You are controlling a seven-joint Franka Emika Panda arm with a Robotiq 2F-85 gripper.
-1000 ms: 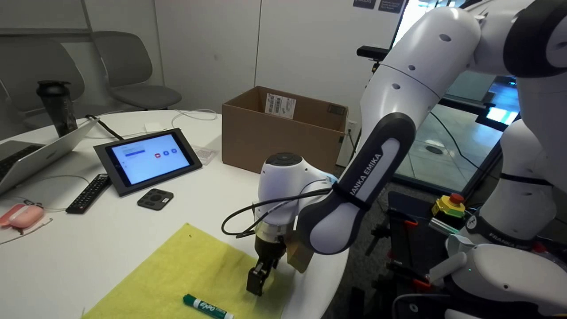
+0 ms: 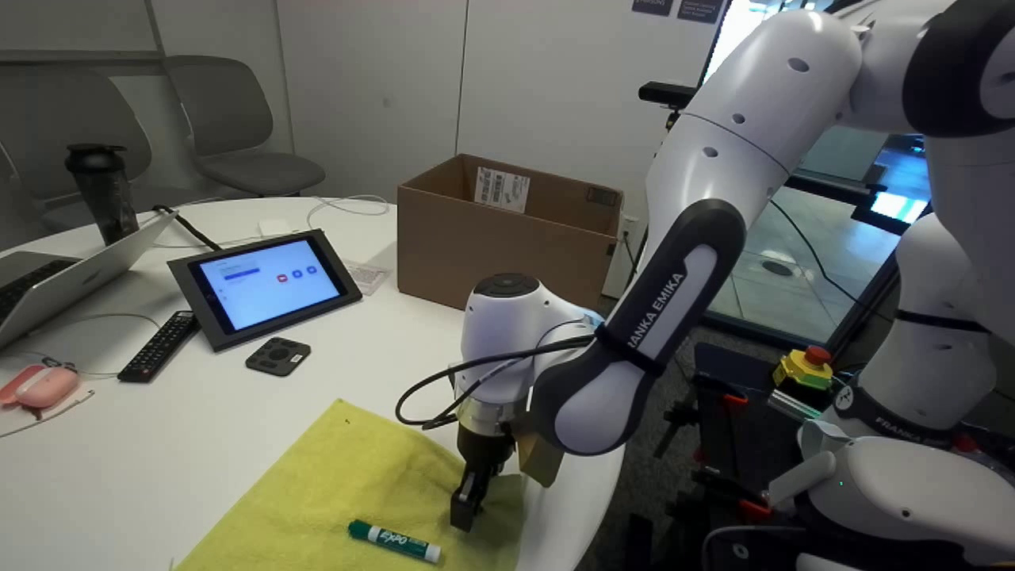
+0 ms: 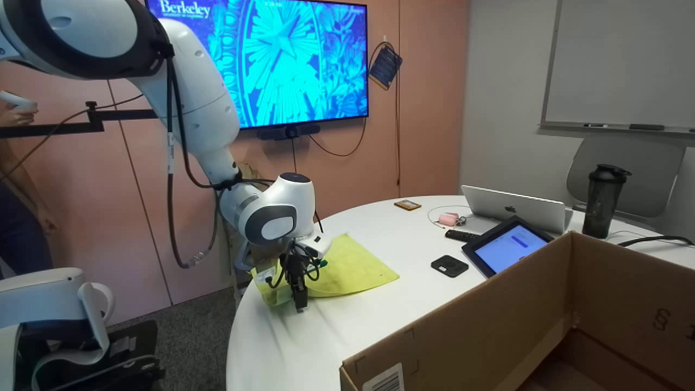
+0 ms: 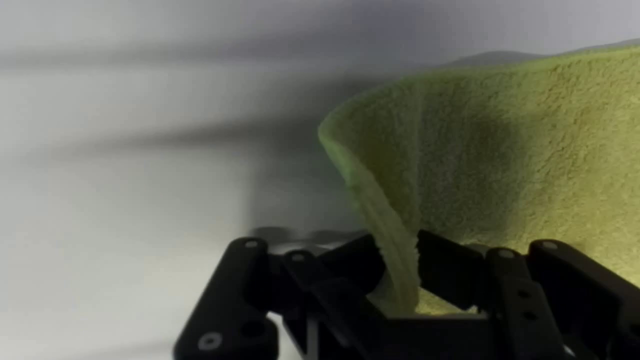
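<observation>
A yellow cloth lies on the white table, its near part running out of exterior view 1. In the wrist view a raised fold at the edge of the cloth runs down between the fingertips of my gripper, which is shut on it. Exterior view 1 has the gripper low over the cloth, with the pinched fold mostly hidden. On the cloth, left of the gripper, lies a green Expo marker. From exterior view 2, the gripper is at the near edge of the cloth.
A big open cardboard box stands behind the arm. Further left are a tablet, a small black puck-like device, a remote, a pink case and a laptop. Between these and the cloth the table is bare.
The cloth has shifted and bunched up near the gripper, and the marker on it has moved right. My gripper's fingers have closed, while the arm has barely moved.
</observation>
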